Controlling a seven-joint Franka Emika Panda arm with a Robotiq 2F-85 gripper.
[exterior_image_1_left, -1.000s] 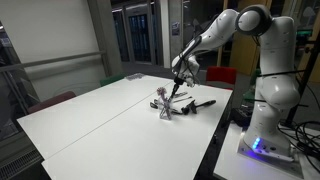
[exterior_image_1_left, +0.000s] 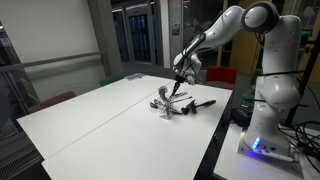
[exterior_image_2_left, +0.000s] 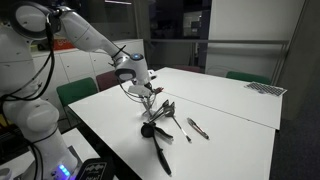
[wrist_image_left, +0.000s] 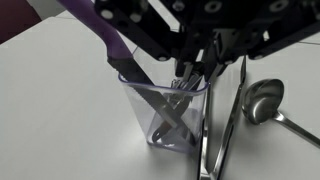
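A clear plastic container (wrist_image_left: 160, 108) stands upright in the wrist view, holding a purple-handled knife (wrist_image_left: 155, 98) and thin metal utensils. Over its rim, my gripper is shut on a metal utensil, whose exact kind I cannot tell. Metal tongs (wrist_image_left: 232, 125) are right beside the container, and a ladle (wrist_image_left: 265, 98) lies farther right. From exterior view 1, the gripper (exterior_image_1_left: 177, 93) appears low over the cluster of utensils near the container (exterior_image_1_left: 166, 110). The fingertips are partly hidden by the gripper's own body.
Black utensils (exterior_image_2_left: 157, 147) lie on the white table (exterior_image_2_left: 225, 120), with another tool (exterior_image_2_left: 198, 130) farther right. No person stands close behind the arm. Much of the table (exterior_image_1_left: 90, 130) is bare on the left in exterior view 1.
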